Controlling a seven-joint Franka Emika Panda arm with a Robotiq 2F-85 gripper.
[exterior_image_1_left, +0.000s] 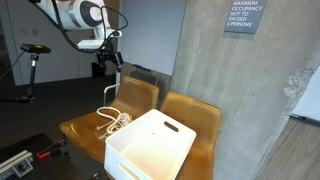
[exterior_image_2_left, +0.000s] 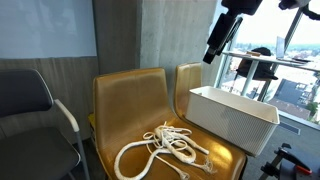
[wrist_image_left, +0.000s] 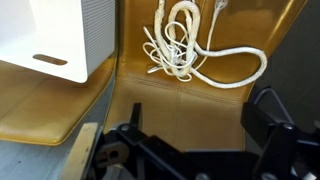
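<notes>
A loose bundle of white rope (exterior_image_1_left: 115, 122) lies on the seat of a tan chair (exterior_image_2_left: 137, 105). It forms several coils, with a frayed end toward the front. From the wrist view, the rope (wrist_image_left: 185, 45) sits at the top, beyond my fingers. My gripper is open, with only the chair's tan surface visible between its dark fingers. It hangs well above the chair, apart from the rope. An open white box (exterior_image_1_left: 153, 142) stands on the neighbouring tan chair; its near wall (wrist_image_left: 75, 65) fills the wrist view's upper left corner.
A dark chair (exterior_image_2_left: 35, 130) stands at the left in exterior view 2. Behind the tan chairs rises a grey concrete wall (exterior_image_1_left: 240, 85). A thin-armed stand (exterior_image_1_left: 33, 70) is at the far left in exterior view 1. The air above the rope is clear.
</notes>
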